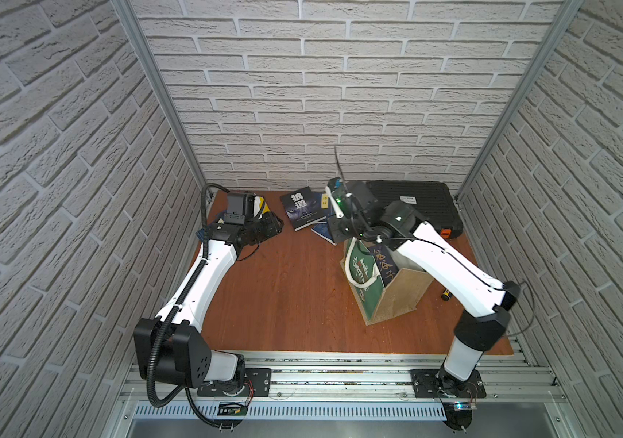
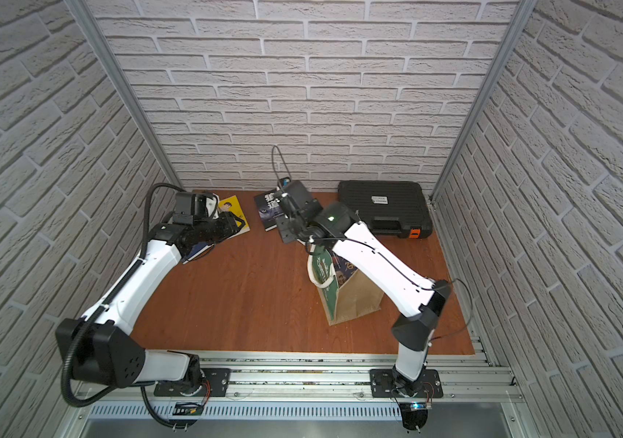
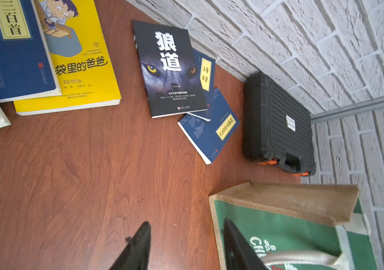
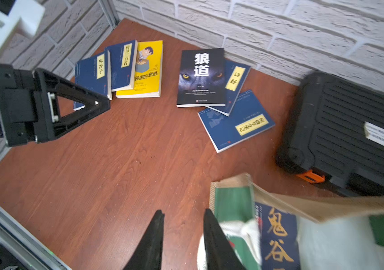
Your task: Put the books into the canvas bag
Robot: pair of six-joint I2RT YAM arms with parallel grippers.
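The canvas bag point(image 1: 399, 298), tan and green with white handles, stands upright and open-topped at the right of the table. A dark blue book point(image 4: 278, 236) is inside it. My right gripper hovers by the bag's left side, fingers apart and nothing between them. Open and empty too, my left gripper is held above the left side. A black wolf book point(image 4: 201, 81) lies at the back, partly over a blue book point(image 4: 236, 83); another blue book point(image 4: 234, 121) lies under these. At far left, two blue books point(image 4: 122, 65) lie beside and over a yellow book point(image 4: 144, 85).
A black hard case point(image 4: 336, 130) fills the back right, behind the bag. Brick walls close off the back and sides. Bare wood point(image 1: 282, 299) lies free in the table's middle and front. The right arm reaches across above the bag.
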